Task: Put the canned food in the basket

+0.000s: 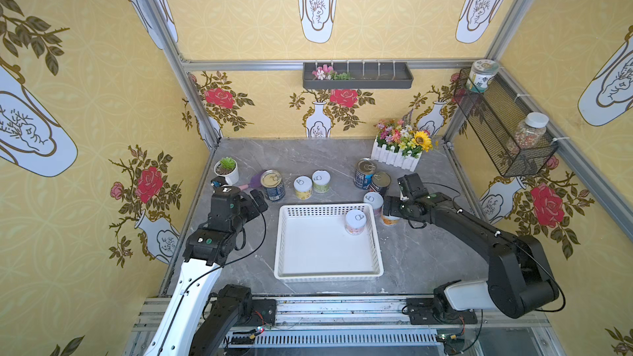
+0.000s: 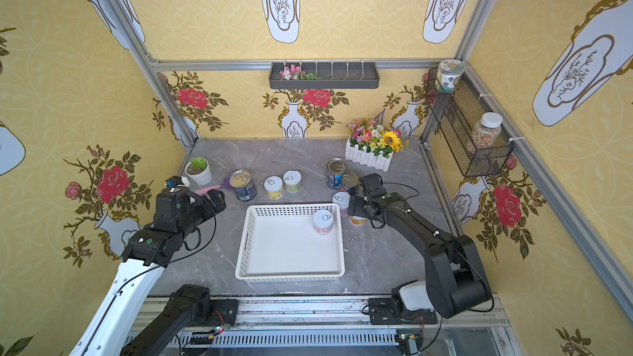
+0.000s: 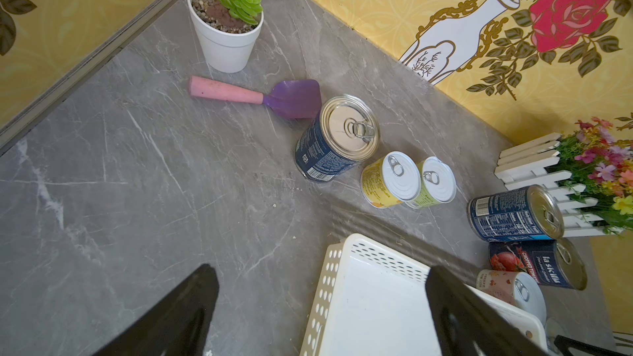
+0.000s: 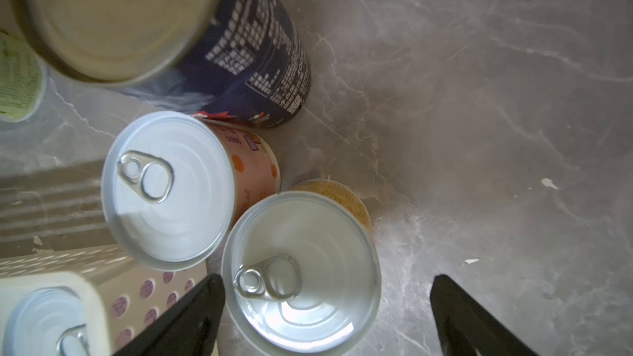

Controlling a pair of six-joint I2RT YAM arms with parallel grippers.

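One white-lidded can stands inside the white basket, at its right side. My right gripper is open just outside the basket's right wall, its fingers on either side of a silver-lidded can with an orange label. Touching that can is a pink-labelled one, and behind it rises a dark blue can. Left of the basket, my left gripper hangs open and empty above bare table. Behind the basket stand a tall blue can, a yellow can and a green can.
A potted succulent and a pink-handled shovel lie at the back left. A flower planter stands behind the right-hand cans. On the right wall hangs a wire rack with jars. Table left of the basket is clear.
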